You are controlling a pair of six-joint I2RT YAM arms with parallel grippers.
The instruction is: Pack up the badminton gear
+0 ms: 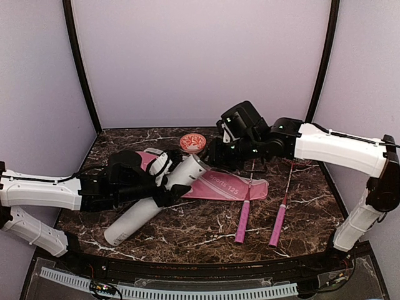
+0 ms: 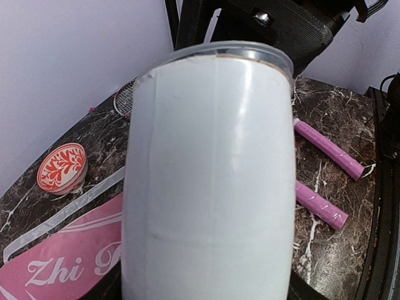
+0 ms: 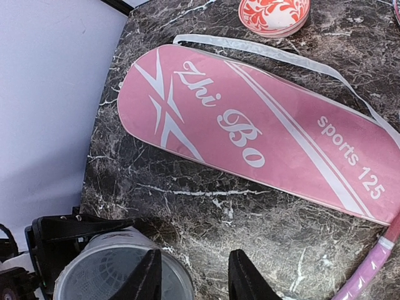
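A long white tube slants across the left front in the top view, with my left gripper shut around its upper part. In the left wrist view the tube fills the middle, a clear rim at its far end. My right gripper is open above that end; its left finger overlaps the round rim in view, but contact cannot be told. The pink racket bag lies flat behind the tube, partly hidden by the arms. Two rackets with pink handles lie to the right, heads mostly hidden.
A red and white patterned round container stands behind the bag. The dark marbled table is bare in front of the bag, between the tube and the racket handles. Walls close in on both sides.
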